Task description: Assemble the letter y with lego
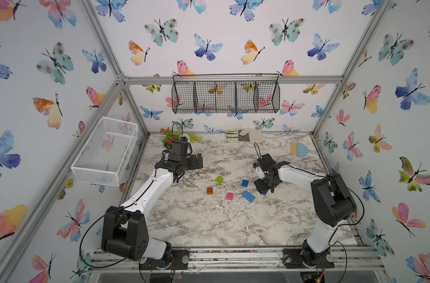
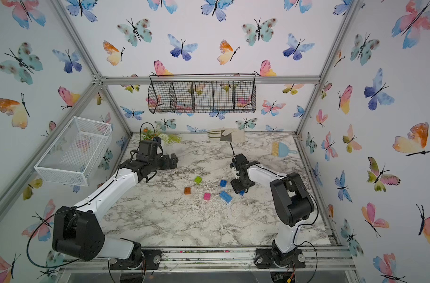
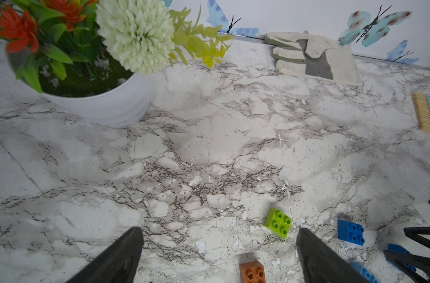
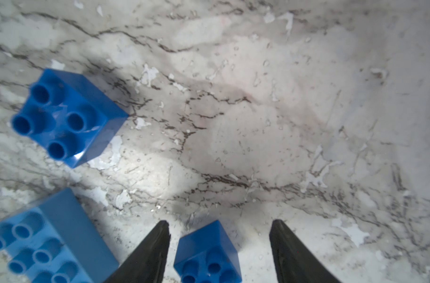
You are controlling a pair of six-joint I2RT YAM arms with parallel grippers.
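My right gripper is low over a small dark blue brick (image 4: 205,252), its fingers apart on either side. A second blue brick (image 4: 71,118) and a longer light blue brick (image 4: 54,235) lie to its left in the right wrist view. A green brick (image 3: 277,222), an orange brick (image 3: 252,271) and a pink brick (image 1: 229,196) lie loose in the middle of the table. My left gripper hangs open over bare marble at the left, nothing between its fingers.
A flower pot (image 3: 101,106) stands at the back left, gloves (image 3: 313,59) lie along the back wall, and a brush (image 1: 299,150) lies at the back right. A white basket (image 1: 97,172) and a wire rack (image 1: 225,96) hang on the walls. The front of the table is clear.
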